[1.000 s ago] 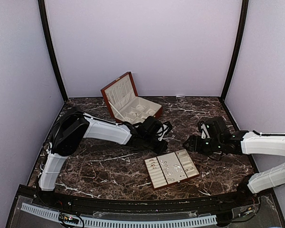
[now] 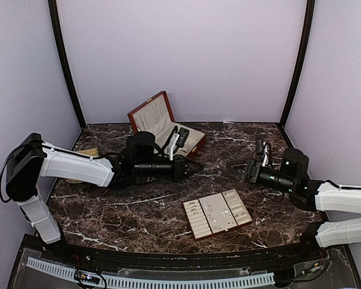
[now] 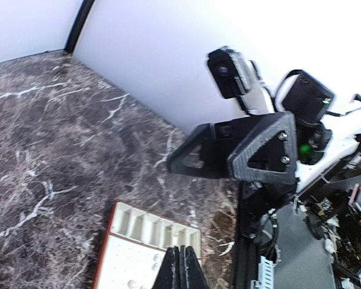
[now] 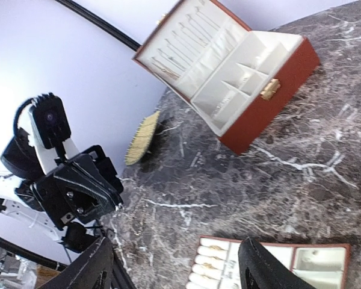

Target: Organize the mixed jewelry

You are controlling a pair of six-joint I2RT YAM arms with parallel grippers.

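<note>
A shallow cream tray [image 2: 212, 200] with red-brown edges lies at the front of the table. Rings [image 2: 194, 208] sit in its left-hand slots, and several small loose pieces [image 2: 224, 214] are scattered over its flat middle and right parts. Behind and left of the tray, my left gripper [image 2: 198, 167] hovers shut; its fingertips [image 3: 176, 265] show nothing between them. My right gripper [image 2: 231, 166] is open above the table behind the tray, its fingers [image 4: 99, 268] spread apart and empty. The red-brown jewelry box [image 4: 274, 111] stands open at the back, with pale empty-looking compartments visible from the right wrist.
A yellowish object [image 4: 142, 138] lies at the table's left edge, partly behind my left arm in the top view. Dark marble table [image 2: 132, 214] is clear left of the tray, and there is bare surface at the back right.
My left arm has swung left and back, and its gripper is further from the tray. The right gripper has shifted slightly back and left, its fingers now spread. Tray and box stay put.
</note>
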